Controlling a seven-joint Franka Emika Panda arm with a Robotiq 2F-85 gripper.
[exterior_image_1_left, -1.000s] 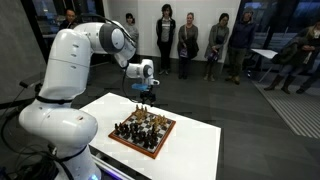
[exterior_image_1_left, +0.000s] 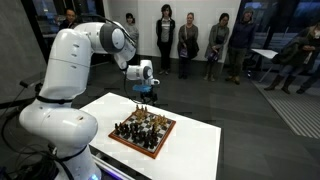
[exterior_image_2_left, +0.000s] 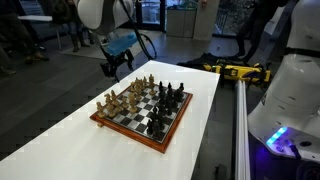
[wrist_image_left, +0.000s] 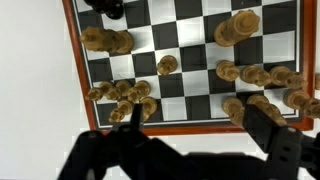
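A chessboard (exterior_image_1_left: 160, 143) with a brown rim lies on the white table, dark pieces (exterior_image_1_left: 137, 134) along its near side and light brown pieces (exterior_image_1_left: 158, 122) towards the far side. Above the board's far edge hangs my gripper (exterior_image_1_left: 147, 98), pointing down. In the wrist view the gripper is open, its two dark fingers (wrist_image_left: 136, 130) wide apart. Nothing sits between them; light pieces (wrist_image_left: 232, 108) stand below near the right finger. A lone light pawn (wrist_image_left: 167, 65) stands on the squares further in. Exterior view 2 shows the gripper (exterior_image_2_left: 118, 75) clear above the pieces.
Bare white table (exterior_image_2_left: 60, 140) surrounds the board. Past the table's edge is dark floor (exterior_image_1_left: 240, 120), and several people (exterior_image_1_left: 190, 40) stand against the back wall.
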